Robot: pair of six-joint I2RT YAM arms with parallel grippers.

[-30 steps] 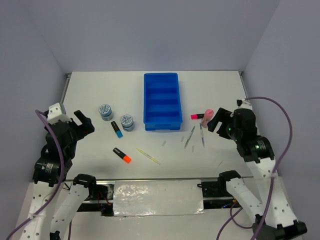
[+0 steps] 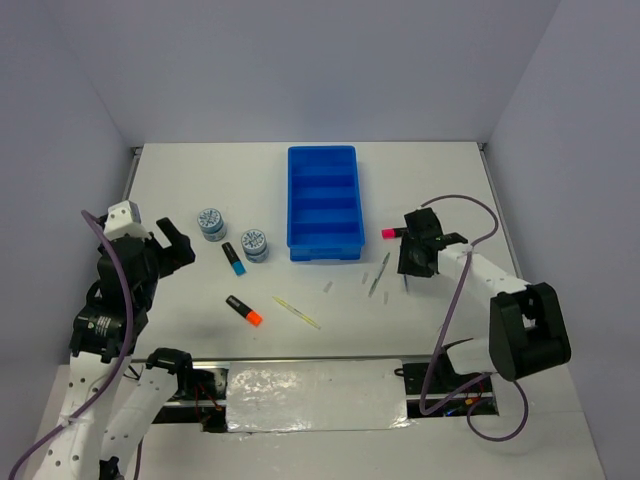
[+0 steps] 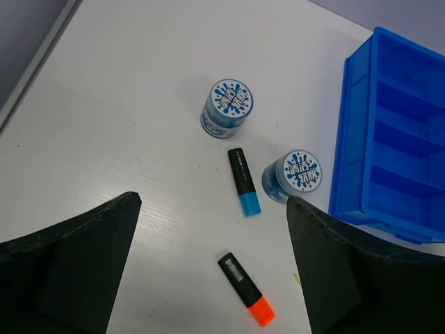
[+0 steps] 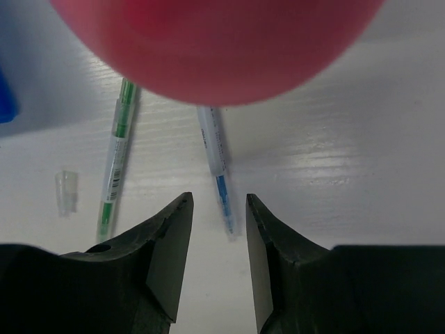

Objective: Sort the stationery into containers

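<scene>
The right gripper (image 2: 406,266) is low over the blue pen (image 2: 405,284). In the right wrist view its fingertips stand apart with a gap, on either side of the pen's tip end (image 4: 224,202); nothing is gripped. A blurred pink jar (image 4: 215,56) fills the top of that view and hides the pen's far end. A green pen (image 4: 117,149) lies left of the blue one. On the far left my left gripper is open and empty, above two blue-lidded jars (image 3: 231,99) and black markers with blue (image 3: 242,181) and orange (image 3: 245,287) ends.
The blue compartment box (image 2: 326,252) stands empty at the back middle. A pink-ended marker (image 2: 389,233) lies right of it, partly behind the right gripper. A yellow pen (image 2: 297,312) lies front centre. Small clear pieces (image 4: 67,193) lie near the green pen. The table's front right is bare.
My right gripper has moved left and forward over the blue pen, its fingers closer together than before. The arm now covers the pink jar in the top view. The left arm has barely shifted.
</scene>
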